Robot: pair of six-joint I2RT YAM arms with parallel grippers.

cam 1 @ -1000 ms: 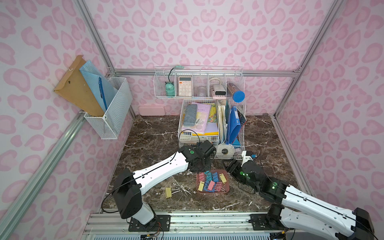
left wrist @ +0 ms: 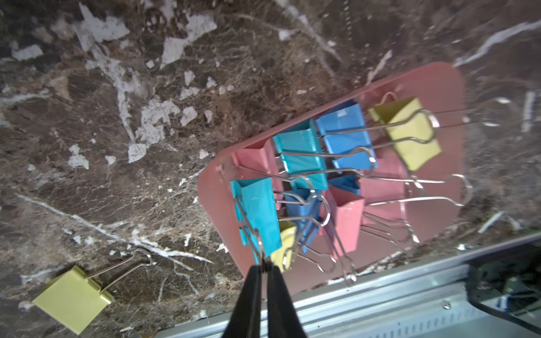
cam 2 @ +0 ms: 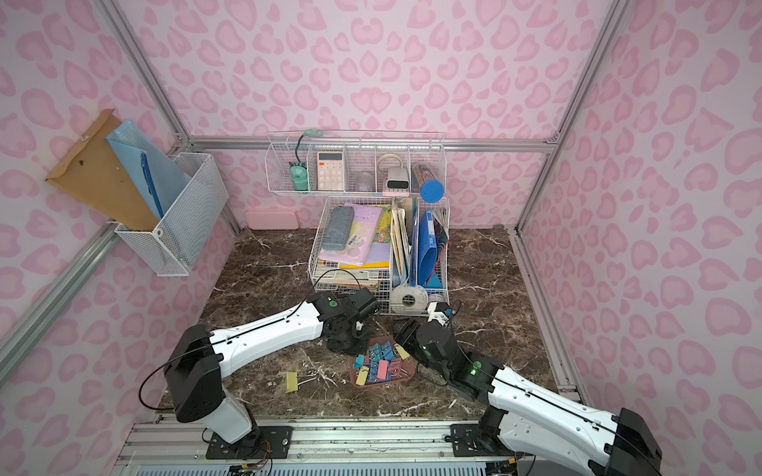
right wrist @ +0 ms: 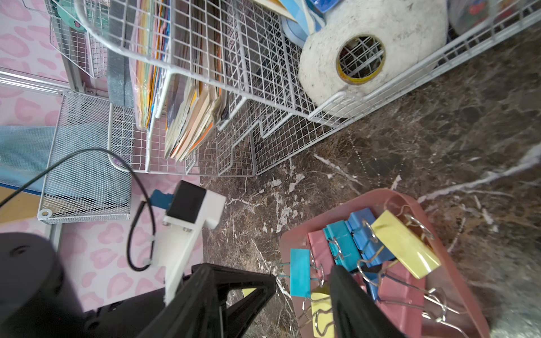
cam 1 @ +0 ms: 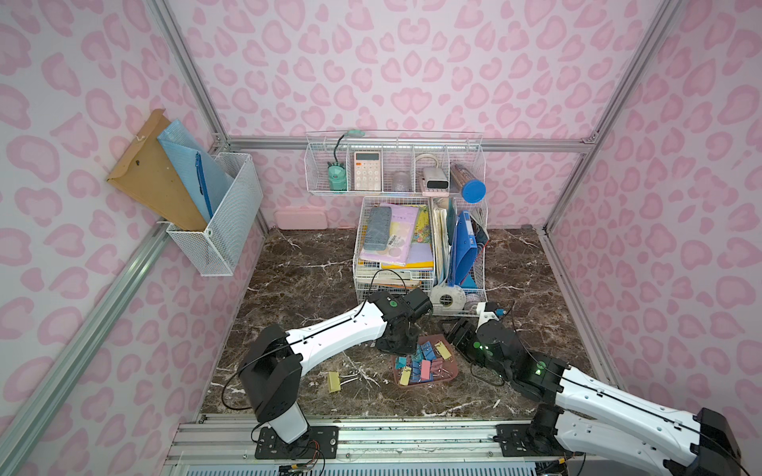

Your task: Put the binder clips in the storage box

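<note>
The pinkish storage box (left wrist: 428, 222) lies near the table's front edge, holding several coloured binder clips. My left gripper is at its left end, fingertips close together on the wire handle of a cyan binder clip (left wrist: 259, 214). That clip's body sits over the left part of the box, just inside the wall. In the right wrist view the same cyan clip (right wrist: 300, 273) rises by the left rim, the left fingertips (right wrist: 270, 280) at its handle. My right gripper is at the box's right side, fingers apart and empty. A yellow binder clip (left wrist: 73, 298) lies on the table left of the box.
Behind the box stands a white wire rack (cam 1: 397, 281) with folders and a tape roll (cam 1: 447, 297). A hanging wire shelf (cam 1: 394, 168) is above it. Bare marble table (cam 1: 301, 269) extends at the left and right.
My left gripper has come down and slightly right to the box, bringing the cyan clip over it. The box has shifted slightly right and tilted. The right arm has hardly moved.
</note>
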